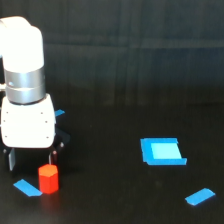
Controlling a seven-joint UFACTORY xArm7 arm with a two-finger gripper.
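Note:
A red block (48,179) stands on the dark table at the lower left. Above and slightly left of it is my white gripper (33,160), pointing down with its dark fingers (12,159) spread wide. It is open, and nothing shows held between the fingers. The block sits below the right-hand finger; whether they touch is hard to tell.
A pale square with a blue tape border (147,151) lies flat right of the middle. Blue tape strips mark the table at front left (27,188) and front right (200,197). The table's middle is clear, with a dark curtain (130,60) behind.

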